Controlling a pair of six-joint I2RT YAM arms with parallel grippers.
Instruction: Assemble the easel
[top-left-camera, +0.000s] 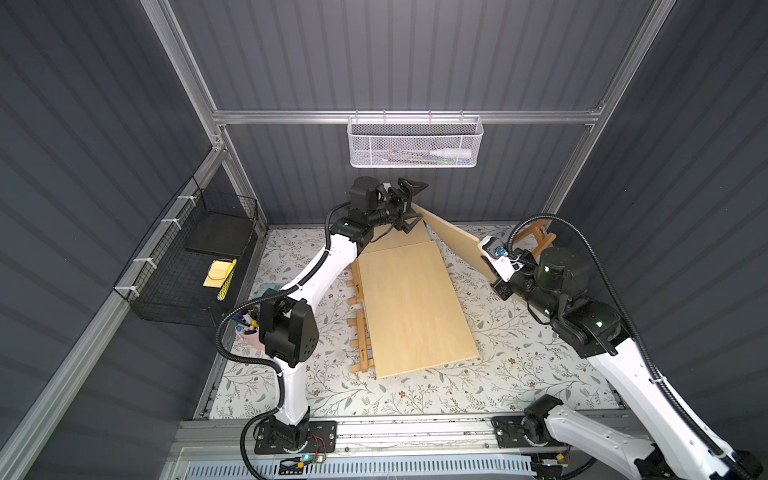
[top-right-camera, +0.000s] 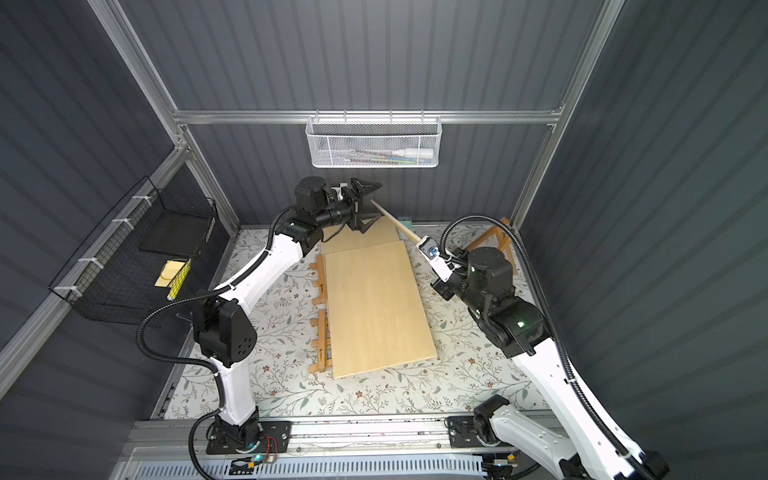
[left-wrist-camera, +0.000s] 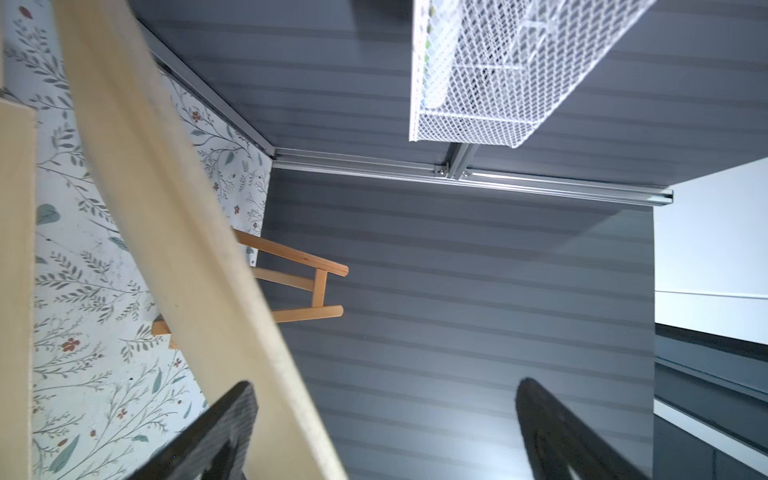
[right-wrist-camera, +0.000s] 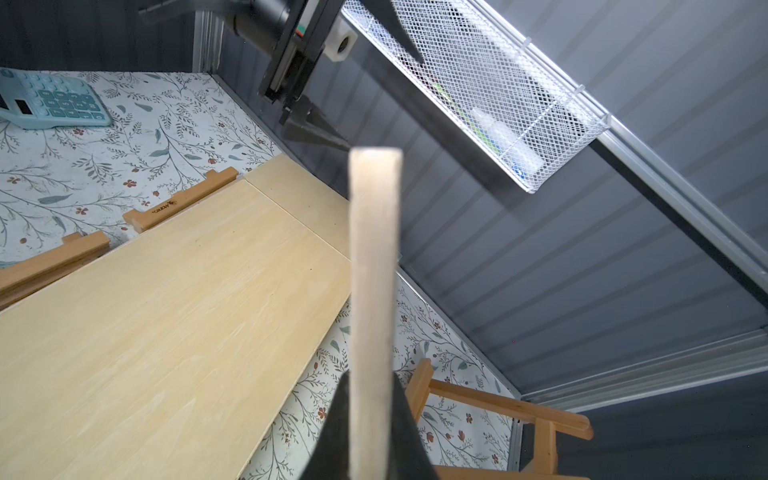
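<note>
A thin, pale wooden board (top-left-camera: 454, 236) hangs tilted above the table, seen nearly edge-on in the top right view. My right gripper is shut on it, the board's narrow edge (right-wrist-camera: 373, 240) showing between the fingers. At the board's far end my left gripper (top-left-camera: 421, 206) stands open. In the left wrist view, the board's edge (left-wrist-camera: 272, 352) runs close by one of the spread fingers (left-wrist-camera: 228, 428); whether they touch cannot be told. A large flat panel (top-left-camera: 420, 312) lies on the table, with wooden frame pieces (top-left-camera: 361, 340) along its left side.
A wooden frame (right-wrist-camera: 504, 409) stands at the right, partly behind the held board. The white mesh basket (top-left-camera: 416, 144) hangs on the back wall above the left gripper. A light blue calculator (right-wrist-camera: 60, 100) lies at the left. The front right of the table is clear.
</note>
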